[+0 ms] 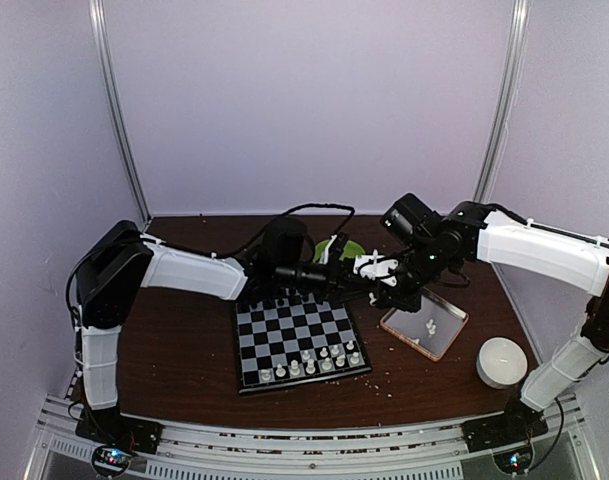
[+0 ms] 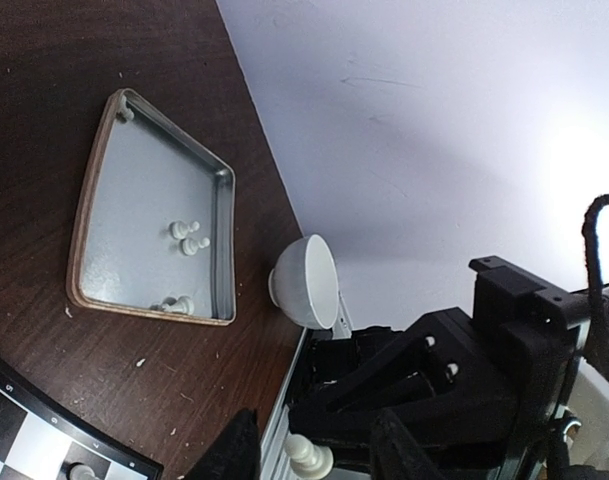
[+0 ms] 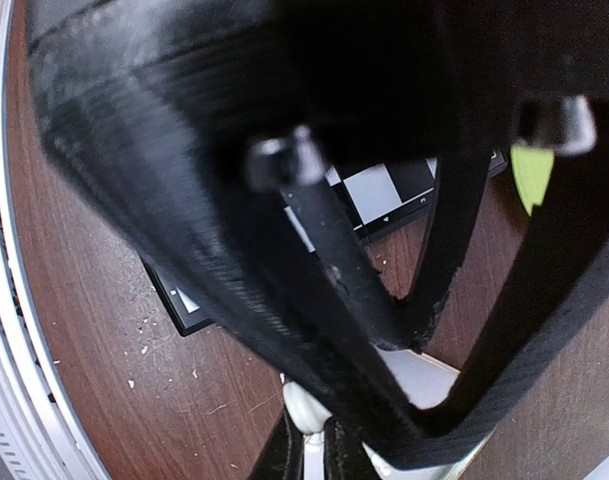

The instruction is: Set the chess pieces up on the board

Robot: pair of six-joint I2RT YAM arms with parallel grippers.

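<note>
The chessboard (image 1: 294, 340) has white pieces (image 1: 309, 366) along its near side and dark pieces at its far side, partly covered by my left arm. Just beyond its far right corner both grippers meet. My right gripper is shut on a white chess piece (image 2: 309, 457). Around that piece, my left gripper stands part open, one finger on either side with gaps showing. Its black fingers fill much of the right wrist view. The metal tray (image 2: 149, 220) holds several white pieces (image 2: 189, 236).
A white bowl (image 1: 501, 362) stands right of the tray. Behind the grippers a green dish (image 1: 352, 248) is partly hidden. Small pale crumbs dot the table between board and tray. The table's left side is clear beneath my left arm.
</note>
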